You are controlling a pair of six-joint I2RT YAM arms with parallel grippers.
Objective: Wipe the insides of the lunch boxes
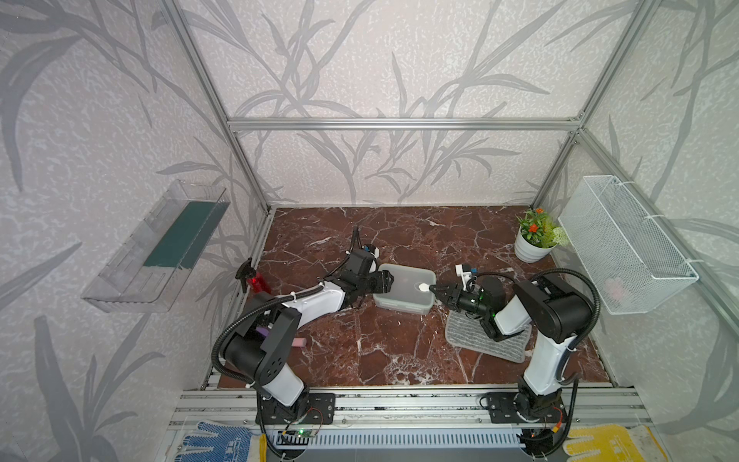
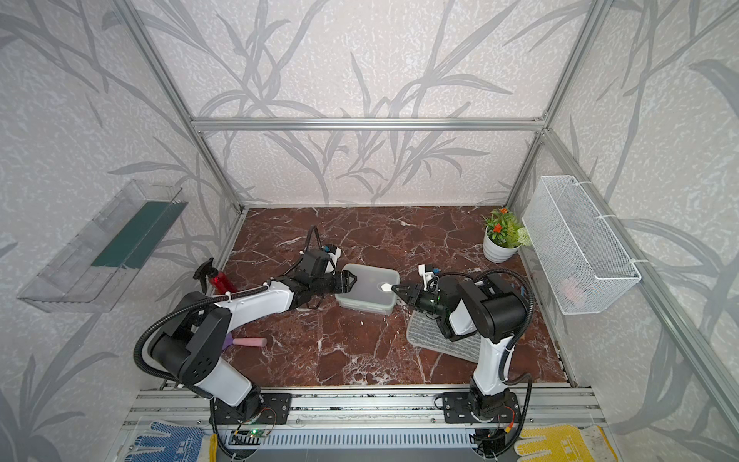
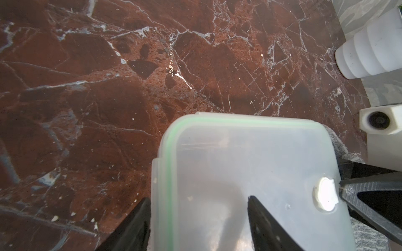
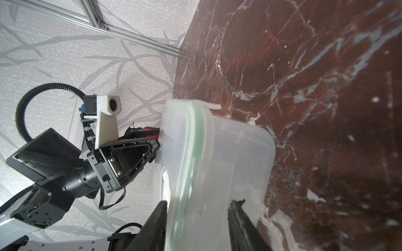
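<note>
One translucent lunch box stands mid-table with its lid lying on top. A pale green seal runs along the lid's edge, and a white oval vent sits near its right end. My left gripper is part open at the box's left end, its fingers spread around the lid's corner area. At the right end my right gripper also stands part open, with the lid's edge between its fingers in the right wrist view. Whether either one touches the box I cannot tell. The inside of the box is covered.
A grey mat lies under the right arm. A potted plant and white mesh basket are on the right. A red spray bottle and a pink-ended item lie left. Behind the box the table is clear.
</note>
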